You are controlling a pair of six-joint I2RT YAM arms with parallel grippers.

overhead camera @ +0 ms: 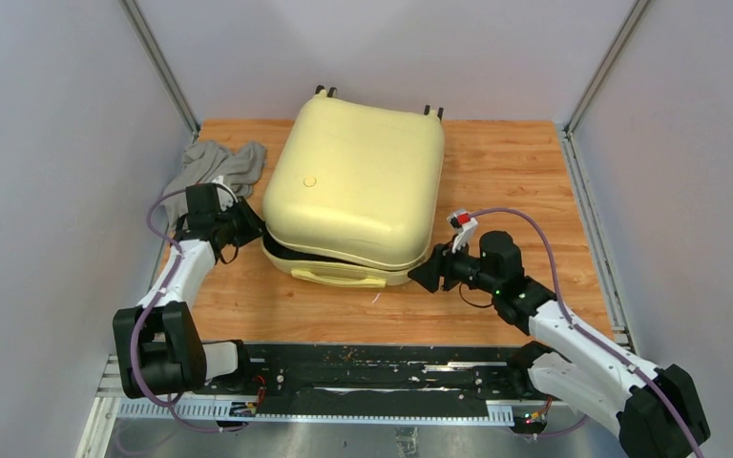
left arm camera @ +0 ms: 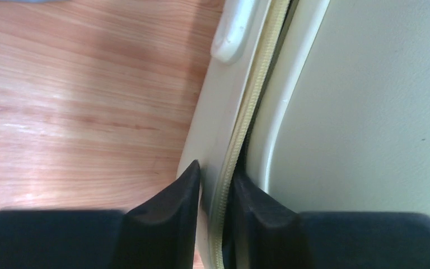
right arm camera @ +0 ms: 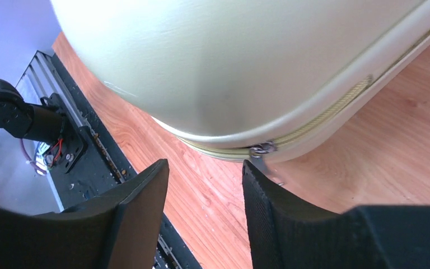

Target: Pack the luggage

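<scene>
A pale yellow suitcase (overhead camera: pixel 358 186) lies flat, tilted slightly in the top view, its lid down over the base with a dark gap along the front-left edge. In the left wrist view, the fingers of my left gripper stand on either side of the base's zipper-lined rim (left arm camera: pixel 241 131), close against it. My right gripper is open at the front-right corner, with nothing between its fingers. A metal zipper pull (right arm camera: pixel 262 150) hangs at that corner, just beyond the right-hand finger (right arm camera: pixel 257 190). The zipper teeth (right arm camera: pixel 336 106) show along the side there.
A grey cloth (overhead camera: pixel 234 167) is crumpled at the back left, behind the left arm. The suitcase handle (overhead camera: pixel 339 279) faces the front edge. Bare wooden table (overhead camera: pixel 515 172) lies to the right and along the front.
</scene>
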